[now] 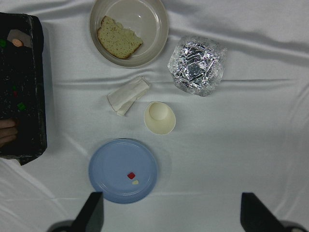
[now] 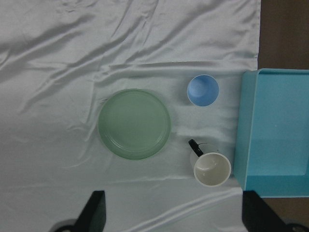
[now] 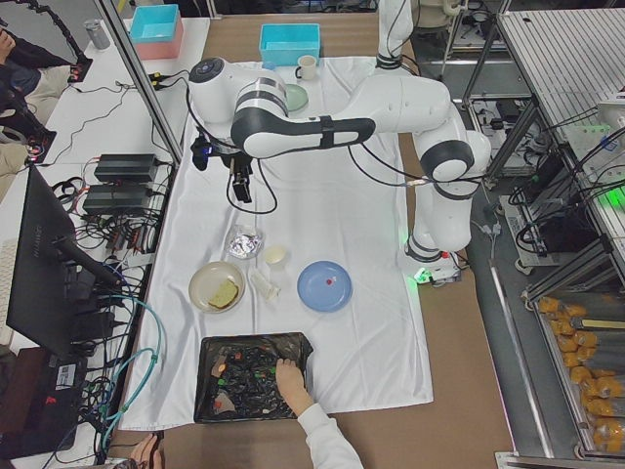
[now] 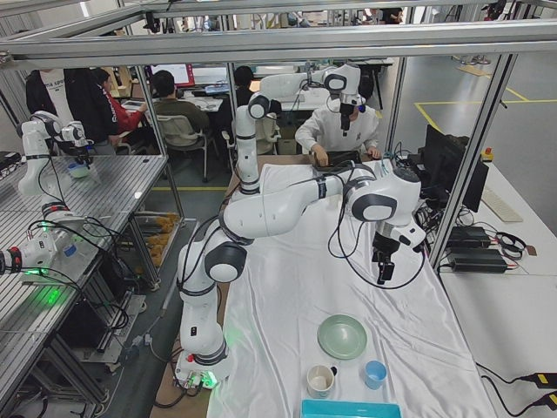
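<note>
My left gripper hangs open over the front part of the cloth, above a beige plate with bread [image 1: 120, 41], a foil-wrapped bundle [image 1: 195, 65], a white wrapper [image 1: 128, 95], a cream cup [image 1: 159, 117] and a blue plate [image 1: 116, 169] with small red and pale bits. My right gripper is open above a green plate [image 2: 134, 123], a blue cup [image 2: 203, 89], a white mug [image 2: 212, 169] with a black handle and a cyan bin [image 2: 280, 125]. Nothing shows between either gripper's fingers in the wrist views.
A person's hand [image 3: 288, 381] is in a black plastic-lined tray [image 3: 225, 391] at the table's edge. Monitors and cables [image 3: 54, 264] crowd a side table. The white cloth between the two groups of dishes is largely clear.
</note>
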